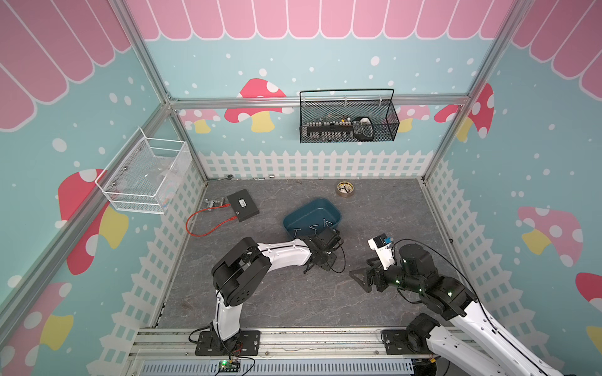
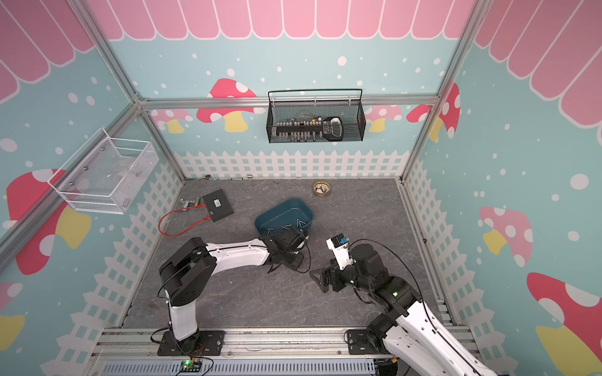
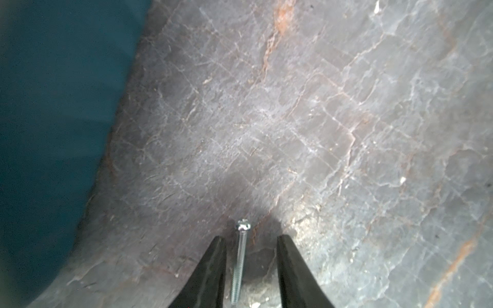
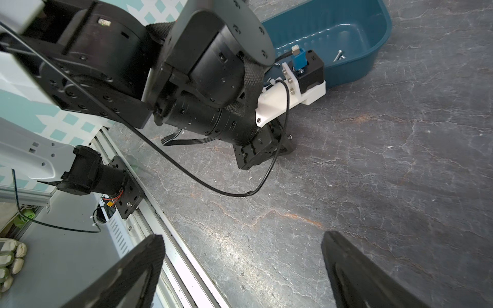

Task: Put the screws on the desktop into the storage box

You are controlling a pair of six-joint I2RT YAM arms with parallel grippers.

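A long silver screw [image 3: 239, 256] lies on the grey desktop, between the parted fingertips of my left gripper as seen in the left wrist view; the fingers are open around it, and contact cannot be told. The blue storage box [image 4: 377, 48] stands beside that gripper, with several screws inside [image 4: 339, 55]. In the top views the left gripper is mostly hidden by its own arm at the box's front. My right gripper [image 1: 367, 279] hangs open and empty at the front right, fingers wide apart in the right wrist view.
A dark grey case [image 1: 241, 203] with a red cable lies at the left. A round tin [image 1: 345, 188] stands at the back. Mesh baskets [image 1: 348, 134] hang on the back and left walls. The right side of the desktop is clear.
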